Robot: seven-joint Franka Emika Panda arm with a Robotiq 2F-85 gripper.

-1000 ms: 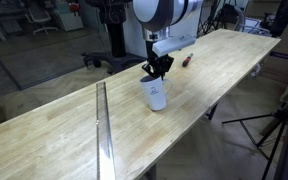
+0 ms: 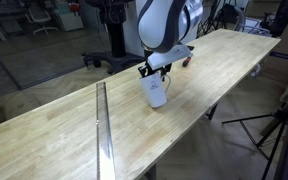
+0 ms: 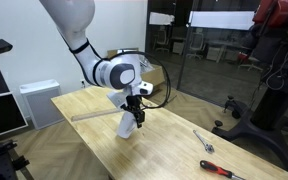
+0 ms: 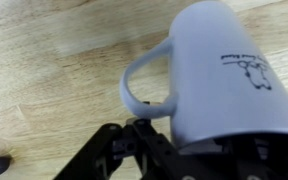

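Observation:
A white mug (image 2: 155,91) is on the wooden table directly below the arm, leaning a little in exterior view 1. My gripper (image 2: 158,73) is at the mug's upper rim. Close up in the wrist view, the mug (image 4: 216,70) shows its handle on the left and a small dark drawing on its side. The black gripper parts are against its rim at the bottom of that view, partly covered by the mug. How far apart the fingers are does not show clearly. Exterior view 2 has the mug (image 3: 127,124) under the gripper too.
A long metal strip (image 2: 104,130) lies on the table to one side of the mug. A red-handled screwdriver (image 3: 220,170) and a metal tool (image 3: 205,142) lie apart from it. Bare wood surrounds the mug, and an office chair (image 3: 269,115) stands beyond the table.
The arm has tilted in exterior view 1. The mug stood upright before and now leans, its open top less visible.

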